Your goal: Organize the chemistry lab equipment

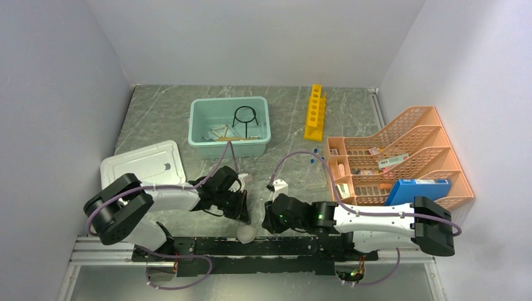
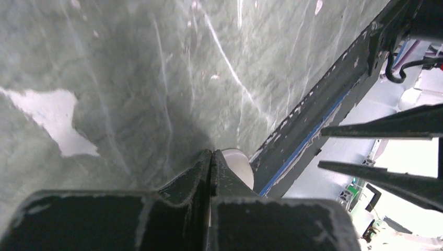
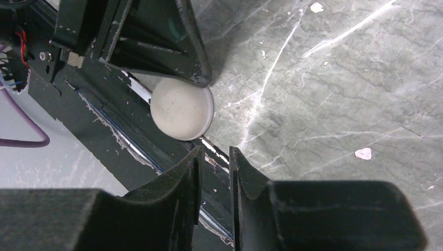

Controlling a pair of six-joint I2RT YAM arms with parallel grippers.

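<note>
A pale round disc (image 1: 246,232) lies at the table's front edge, partly over it. My left gripper (image 1: 243,219) is down at the disc; in the left wrist view its fingertips (image 2: 203,162) are closed over it, and whether they grip it is unclear. In the right wrist view the disc (image 3: 180,112) sits under the left gripper's tip. My right gripper (image 1: 268,222) is just right of it, with its fingertips (image 3: 237,167) nearly together; nothing shows between them.
A teal bin (image 1: 207,147) with stand and tools is at back centre, a yellow rack (image 1: 313,113) right of it, a peach organizer (image 1: 439,157) at right, a white lid (image 1: 138,163) at left. Small items and clear tubes lie mid-table.
</note>
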